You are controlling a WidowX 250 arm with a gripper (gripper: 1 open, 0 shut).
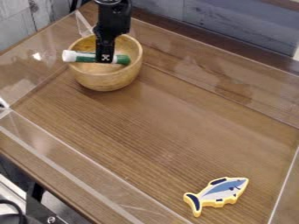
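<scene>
My dark gripper (pixel 105 54) reaches down from the top of the view into a wooden bowl (pixel 107 79) at the upper left. Its tip is at a white and green cylinder (pixel 82 57) lying crosswise in the bowl. Whether the fingers are around the cylinder or just over it, and how far they are apart, is too small to tell.
A yellow-edged blue fish (pixel 216 194) lies on the wooden table (pixel 176 131) at the lower right. Apart from the fish, the middle and right of the table are clear. Walls border the back, and cables show at the lower left corner.
</scene>
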